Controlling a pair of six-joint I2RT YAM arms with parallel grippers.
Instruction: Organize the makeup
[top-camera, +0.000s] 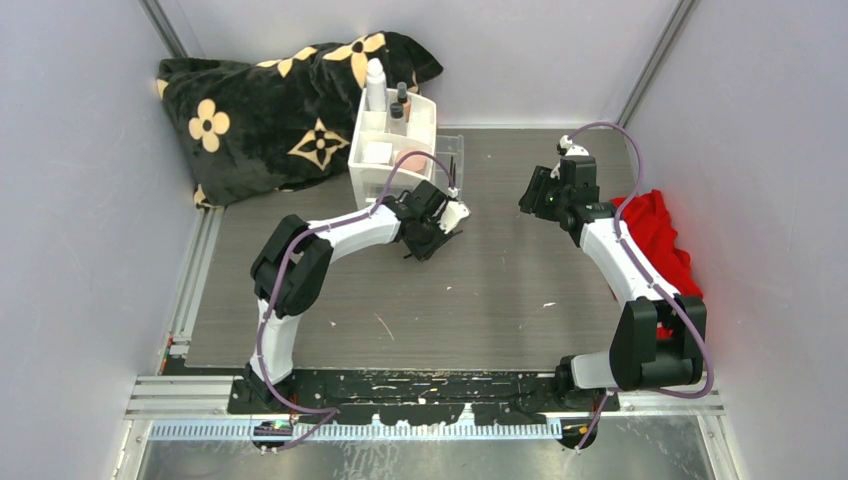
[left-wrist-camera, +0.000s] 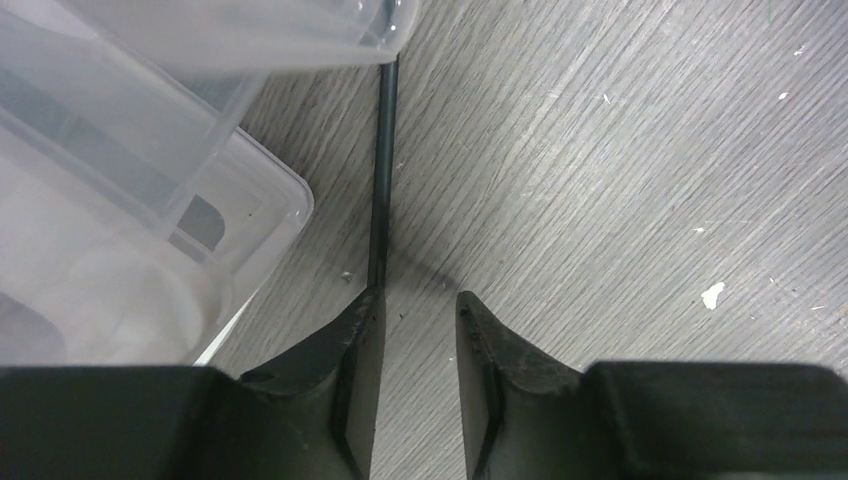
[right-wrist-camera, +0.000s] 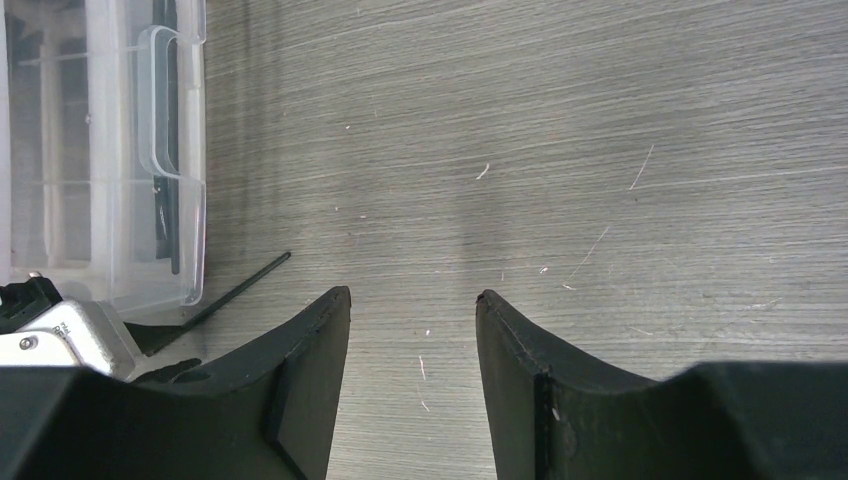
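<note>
A thin black makeup pencil (left-wrist-camera: 383, 170) lies on the table, its near end meeting the left finger of my left gripper. That gripper is part open, with bare table between its fingertips. In the right wrist view the pencil (right-wrist-camera: 245, 285) reaches out past the left arm, beside the clear drawer (right-wrist-camera: 196, 240). The white organizer (top-camera: 360, 150) has this drawer pulled out on its right, with dark slim items (right-wrist-camera: 165, 215) inside. A white bottle (top-camera: 376, 88), small bottles (top-camera: 397, 120), a white box (top-camera: 377, 153) and a pink round item (top-camera: 411, 160) sit on top. Well to the right, my right gripper (top-camera: 531, 204) hangs open and empty.
A dark patterned cushion (top-camera: 270, 115) leans behind and left of the organizer. Red cloth (top-camera: 660, 235) lies by the right wall, beside the right arm. The table's middle and front are clear.
</note>
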